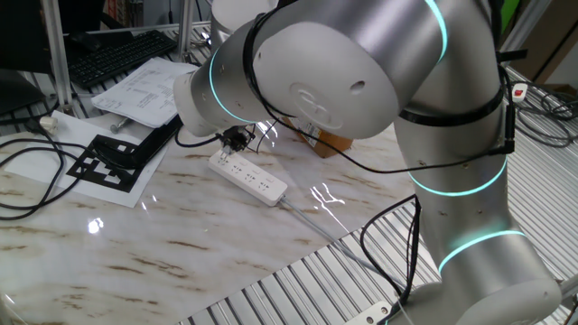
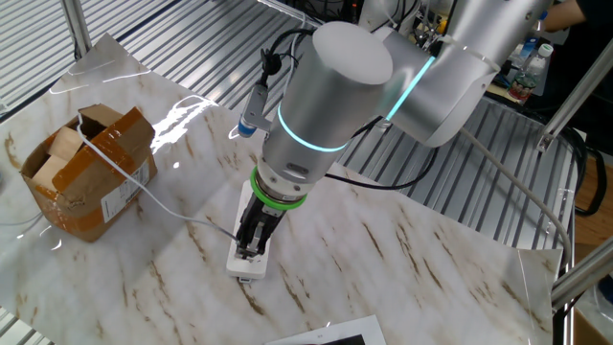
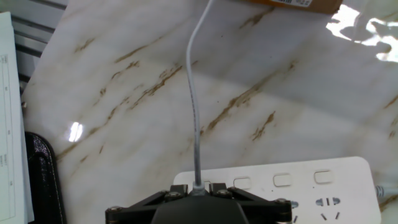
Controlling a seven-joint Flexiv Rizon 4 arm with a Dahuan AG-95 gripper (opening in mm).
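Note:
A white power strip with several sockets lies on the marble-patterned table. My gripper points down over one end of it, touching or very close to the sockets. In the wrist view a thin pale cable runs down to its end between the black fingers, and the gripper looks shut on that end. Its plug is mostly hidden by the fingers and the gripper body, so how it sits against the socket cannot be made out. From exterior view 2, the cable stretches across to the cardboard box.
An open cardboard box stands to one side of the strip. A marker sheet, papers and a black cable lie on another side. The strip's own grey cord leads to the slatted frame. Bare table lies in front.

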